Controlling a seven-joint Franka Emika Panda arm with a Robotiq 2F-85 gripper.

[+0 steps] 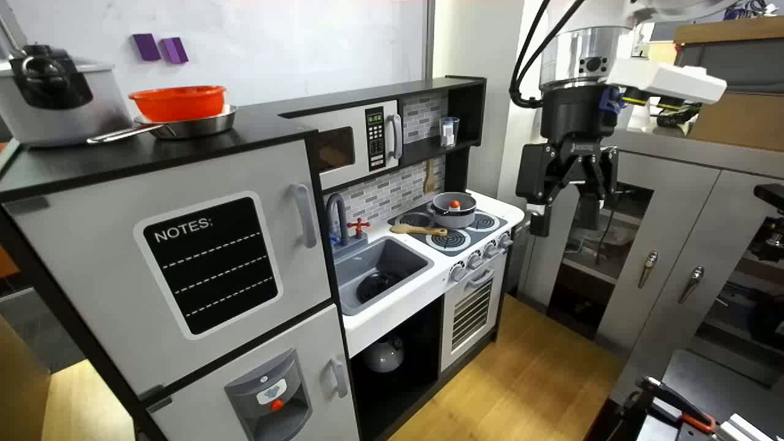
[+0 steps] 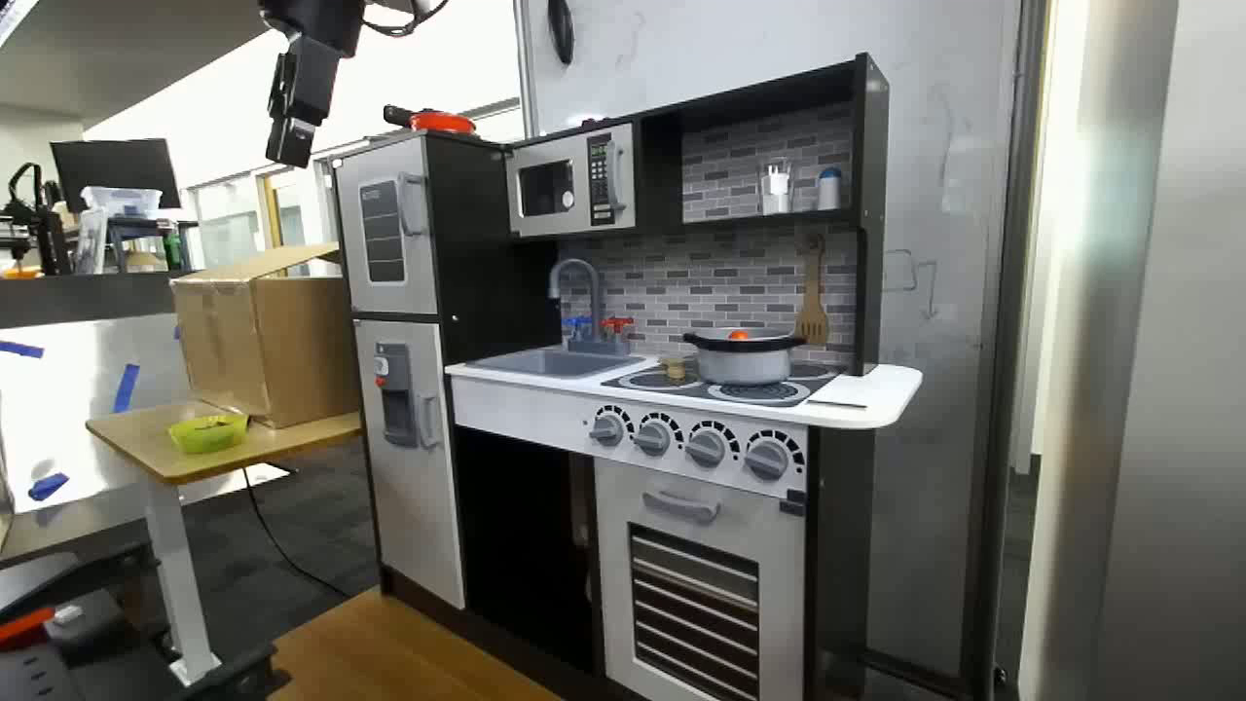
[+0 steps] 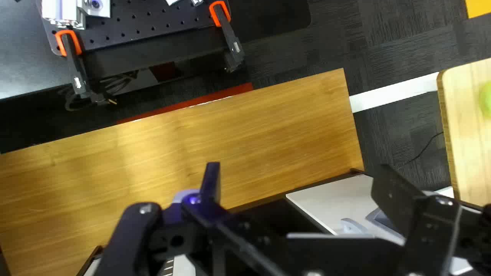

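Note:
My gripper (image 1: 564,217) hangs open in the air at the upper right of exterior view 1, pointing down, with nothing between its fingers. In the wrist view the two fingers (image 3: 211,181) stand wide apart above the wooden floor board (image 3: 257,138). Exterior view 2 has the gripper (image 2: 290,146) at the top left, seen side-on. It touches nothing. On the toy stove stands a grey pot (image 1: 453,214) with a small red-orange item (image 1: 454,205) showing at its top. A wooden spoon (image 1: 419,230) lies on the stove top beside the pot.
The sink (image 1: 382,272) holds a dark object. A red bowl (image 1: 179,103) sits in a pan (image 1: 195,126) on the fridge, near a large silver pot (image 1: 70,110). The microwave (image 2: 572,181) and oven (image 2: 701,561) are shut. A glass (image 2: 776,185) stands on the shelf.

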